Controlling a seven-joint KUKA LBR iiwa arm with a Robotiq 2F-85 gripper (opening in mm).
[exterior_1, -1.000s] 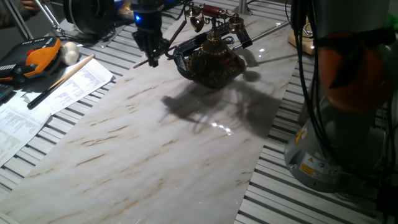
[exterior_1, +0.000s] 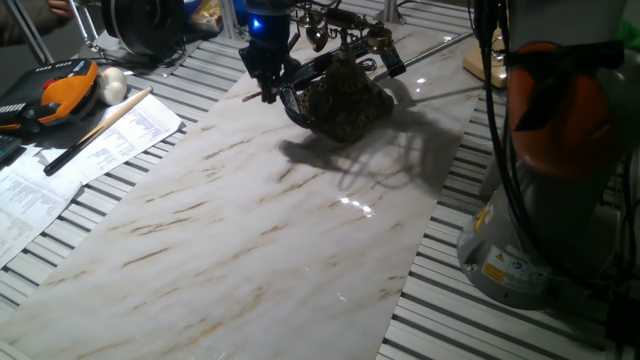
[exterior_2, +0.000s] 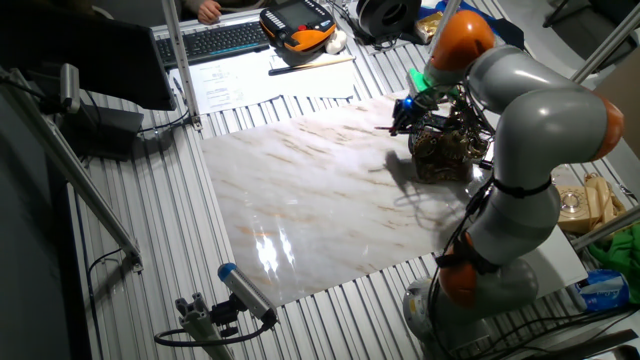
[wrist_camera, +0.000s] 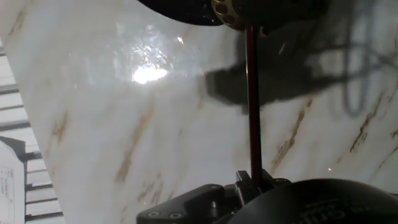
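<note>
An ornate bronze-coloured antique telephone (exterior_1: 345, 100) stands upright on the marble board (exterior_1: 230, 230); it also appears in exterior view 2 (exterior_2: 445, 152). My gripper (exterior_1: 268, 92) is close beside its left side, shut on a thin dark-red stick (wrist_camera: 252, 106). In the wrist view the stick runs from the fingertips up to the holed gold dial (wrist_camera: 231, 12) at the top edge. Its far end meets or overlaps the dial there; contact cannot be told. Most of the telephone lies outside the wrist view.
A black-and-orange teach pendant (exterior_1: 50, 92), papers (exterior_1: 120, 135) and a long stick (exterior_1: 95, 132) lie left of the board. A cream telephone (exterior_2: 590, 205) sits behind the arm. The board's front part is clear.
My gripper has moved right, with the stick, to the telephone's left side, and the arm now covers part of its top. The telephone has not visibly moved.
</note>
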